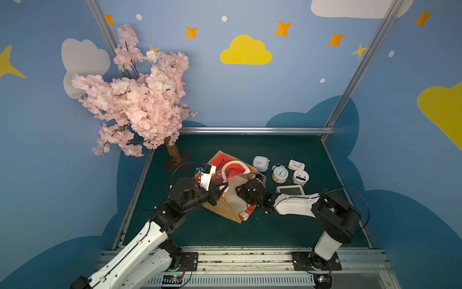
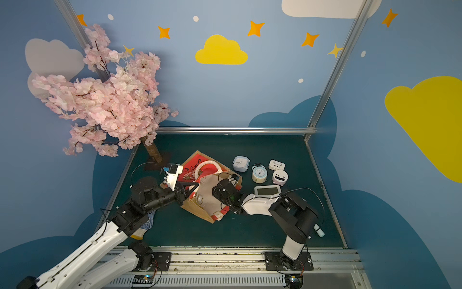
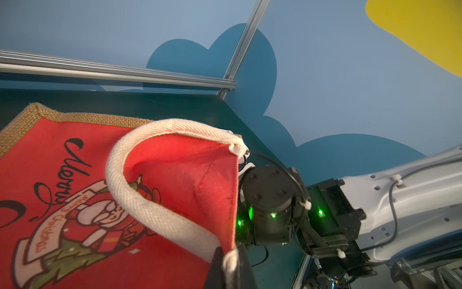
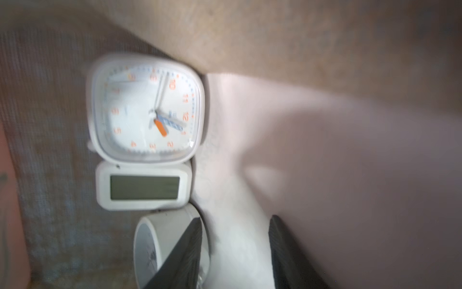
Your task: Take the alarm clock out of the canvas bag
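Observation:
The canvas bag (image 1: 231,212) lies on its side, red printed face (image 3: 57,202) up. My left gripper is shut at its rim, with white rope handle or edge between the fingertips. My right gripper is inside the bag, its fingers apart in the right wrist view; whether anything is held is unclear. Three clocks lie inside: a square white clock (image 4: 134,106), a small digital clock (image 4: 143,187) and a round clock (image 4: 170,231) by the right fingers.
Several clocks, such as a round one (image 1: 279,174), stand on the green table right of the bag. A blossom tree (image 2: 110,106) stands back left. Bare table (image 1: 202,144) shows behind the bag.

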